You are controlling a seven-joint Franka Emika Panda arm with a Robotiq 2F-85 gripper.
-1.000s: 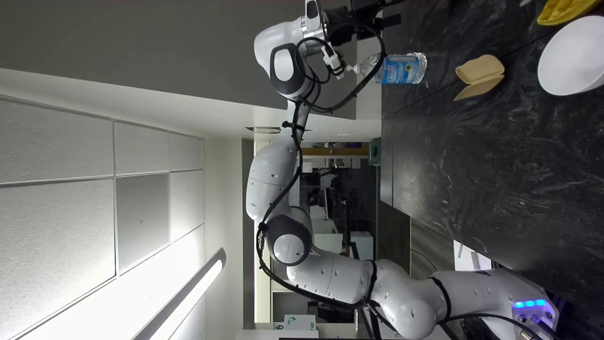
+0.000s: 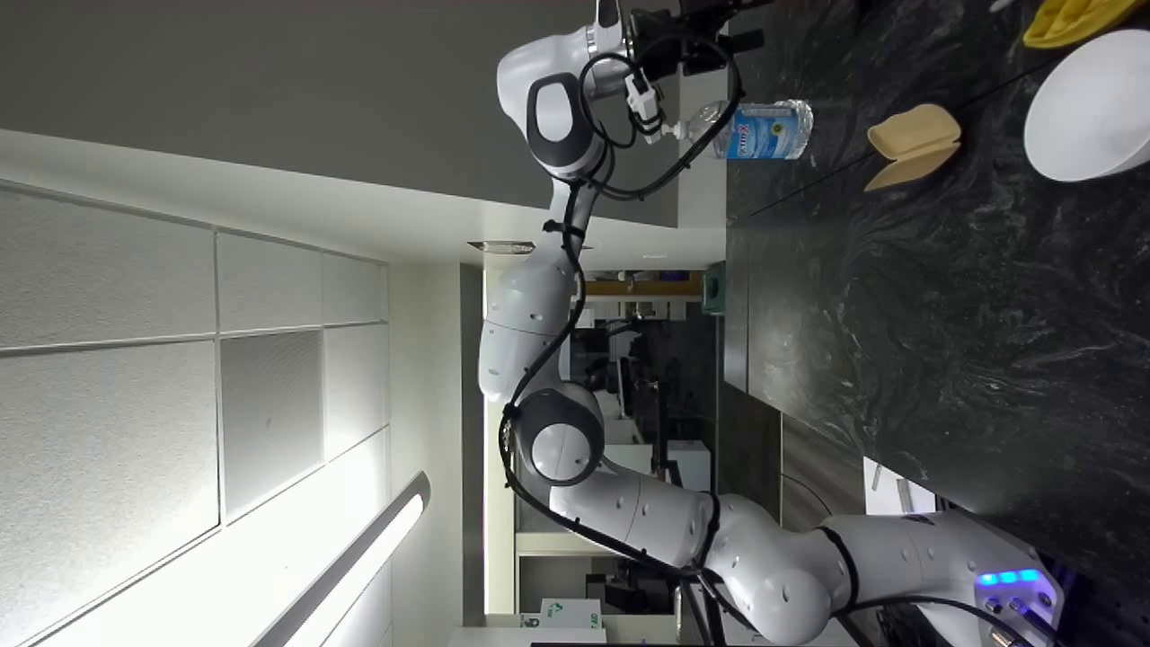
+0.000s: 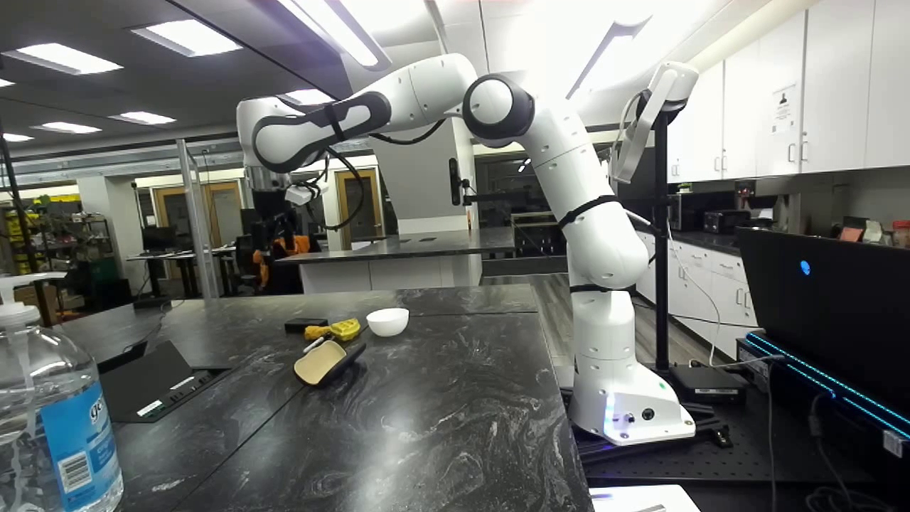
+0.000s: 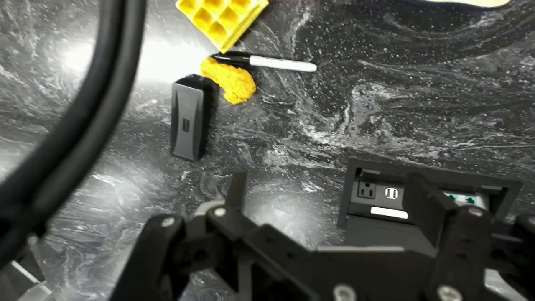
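Note:
High over the dark table, my gripper hangs open, its two fingers wide apart with nothing between them. Below, in the wrist view, lie a small black box (image 4: 188, 120), a yellow-orange lump (image 4: 231, 81) and a black-and-white marker (image 4: 281, 63). The lump touches or nearly touches the marker. A yellow waffle-patterned piece (image 4: 223, 19) is cut off by the top edge. Exterior view 2 shows a white bowl (image 3: 388, 323) standing upright, and a tan-lined dark case (image 3: 320, 363) lying open nearer that camera.
A power-outlet box (image 4: 383, 198) with a raised lid (image 3: 146, 380) is set into the table. A large clear pump bottle (image 3: 81, 435) stands at the table's near left in exterior view 2. Free tabletop (image 3: 452, 384) lies between the case and the arm's base.
The arm's elbow and wrist have come down slightly toward the table, with the hand tilting a little. The table objects seen in exterior view 1 have not moved.

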